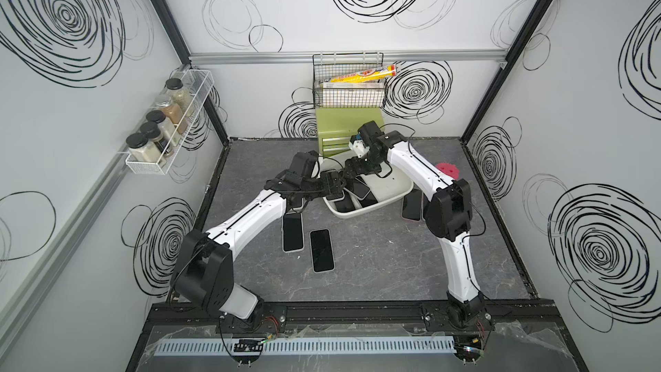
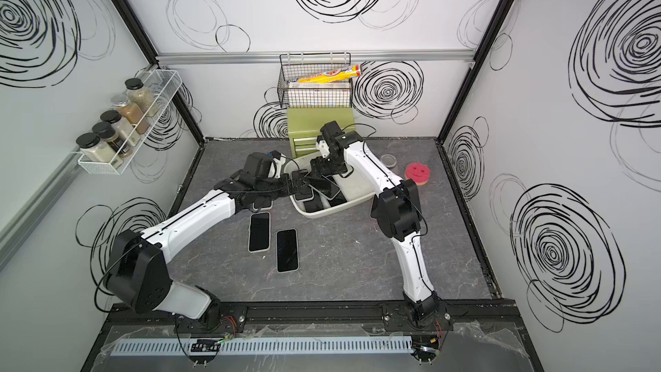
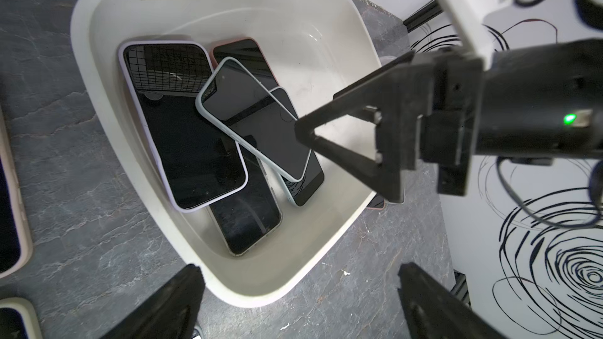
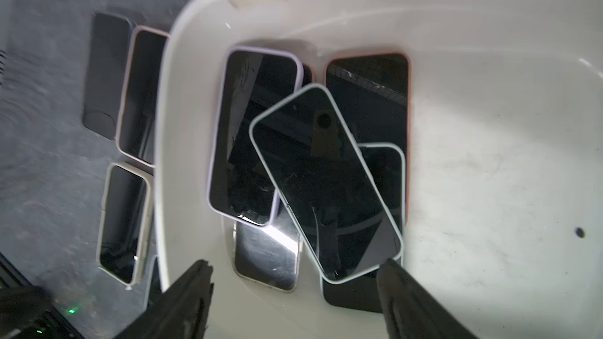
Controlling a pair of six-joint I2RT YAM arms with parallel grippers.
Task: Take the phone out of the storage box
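Note:
The white storage box (image 3: 106,119) holds several phones. A phone with a pale mint case (image 4: 324,182) lies aslant on top, over a lavender-cased phone (image 4: 248,135) and others, including a pink-edged phone (image 4: 367,94). My right gripper is above the box, its fingers apart with nothing between them; in the left wrist view it hangs over the box's right part. My left gripper is open above the box's near left side, nothing between its fingers.
Several phones lie on the grey table, such as one at the front (image 1: 322,250) and one right of the box (image 1: 411,204). A green drawer unit (image 1: 347,117) stands behind, with a red disc (image 2: 418,172) to the right.

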